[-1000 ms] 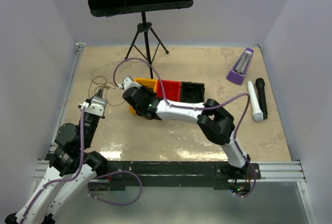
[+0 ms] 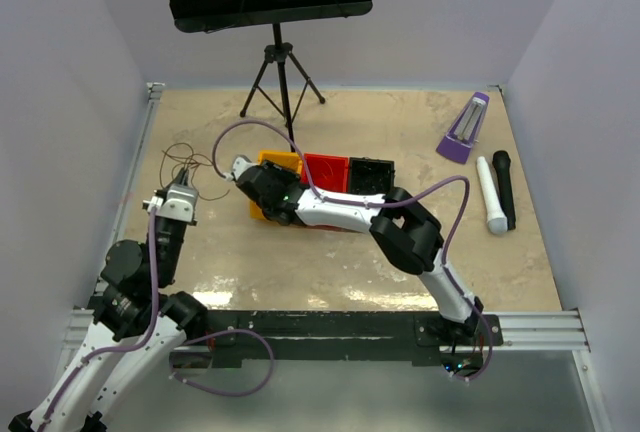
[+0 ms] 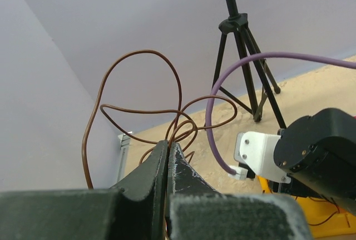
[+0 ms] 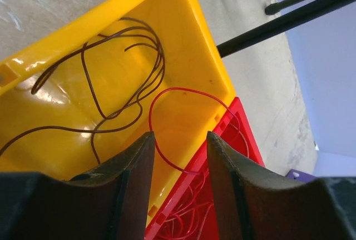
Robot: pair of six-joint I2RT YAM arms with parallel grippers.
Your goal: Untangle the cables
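Observation:
My left gripper is shut, with a bundle of thin brown cable (image 3: 143,51) rising in loops from its fingertips. In the top view those brown loops (image 2: 182,147) spread over the table's left side. Above the yellow bin (image 4: 206,37) my right gripper is open and grips nothing. Dark brown cable (image 4: 161,56) lies coiled in that bin. A red cable (image 4: 183,89) arches out of the red bin (image 4: 253,145) over the yellow one, and part of it shows in the gap between the right fingers. The right arm hides part of the bins from above.
The black bin (image 2: 371,176) is at the right of the row. A music stand (image 2: 279,56) stands behind, one leg close to the bins. A purple holder (image 2: 464,127), a white microphone (image 2: 491,197) and a black one (image 2: 503,188) lie at right. Front table is clear.
The left gripper has moved slightly left, carrying the brown loops along. The right arm has moved slightly left over the yellow bin.

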